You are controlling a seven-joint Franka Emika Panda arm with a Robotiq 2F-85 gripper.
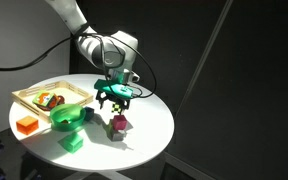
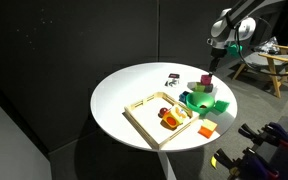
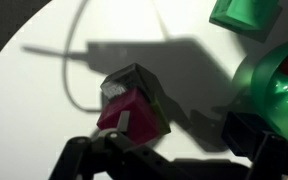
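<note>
My gripper (image 1: 114, 102) hangs over the white round table, open, with nothing between its fingers. A pink block (image 1: 120, 122) lies under and a little in front of it, against a grey block (image 1: 117, 136). In the wrist view the same pink block (image 3: 129, 113) sits near the left finger, with the grey block (image 3: 127, 80) just above it. The green bowl (image 3: 274, 85) is at the right edge and holds something red. A dark blue block (image 1: 89, 114) lies between the bowl and the pink block.
A wooden tray (image 2: 141, 111) with toy food stands across the table. A green block (image 1: 73, 144) and an orange block (image 1: 27, 125) lie near the front edge. Bare table (image 1: 149, 115) shows right of the pink block.
</note>
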